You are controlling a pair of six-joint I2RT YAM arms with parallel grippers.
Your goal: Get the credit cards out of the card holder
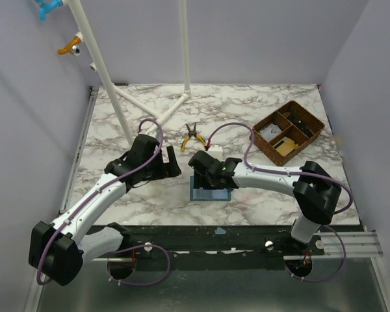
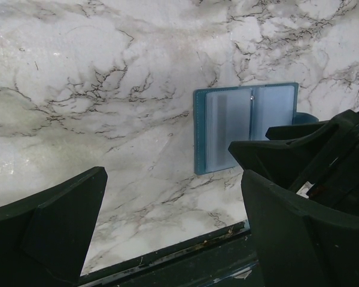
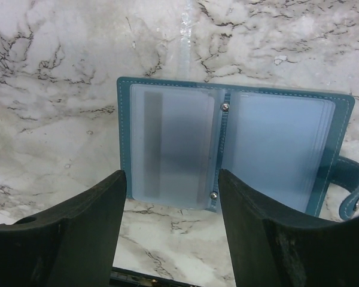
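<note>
A teal card holder [image 3: 125, 119] lies spread flat on the marble table, with clear sleeves on both sides and a snap strap [image 3: 348, 173] at its right end. No card can be told apart through the left sleeve [image 3: 176, 143] or the right sleeve [image 3: 275, 143]. Just above the holder is my right gripper, its fingers part open and nothing between them. It hides much of the holder from the top camera. To the left of the holder, my left gripper [image 1: 162, 170] is open and empty, over bare marble in the left wrist view.
Behind the holder lie yellow-handled pliers [image 1: 193, 136]. A brown divided box [image 1: 290, 134] with things in it sits at the back right. White pipes [image 1: 103, 65] rise at the back left. The table's dark front edge [image 1: 182, 234] runs close to the holder.
</note>
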